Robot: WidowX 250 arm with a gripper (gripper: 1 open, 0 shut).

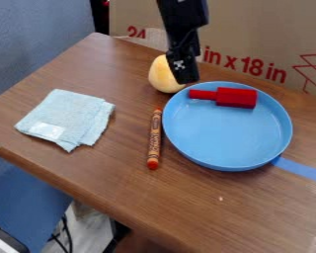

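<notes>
The black gripper (pixel 184 67) hangs above the back left of a blue plate (pixel 227 132), partly in front of a pale yellow ball-like object (pixel 162 77); whether its fingers are open or hold anything is unclear. A red object with a narrow handle (pixel 235 97) lies on the plate's back part. An orange-brown marker-like stick (pixel 154 138) with a red tip lies left of the plate, and a folded light blue cloth (pixel 67 117) is at the left of the table.
The wooden table (pixel 147 217) is clear at the front and back left. A cardboard box (pixel 267 40) stands behind. A blue tape strip (pixel 300 170) runs right of the plate.
</notes>
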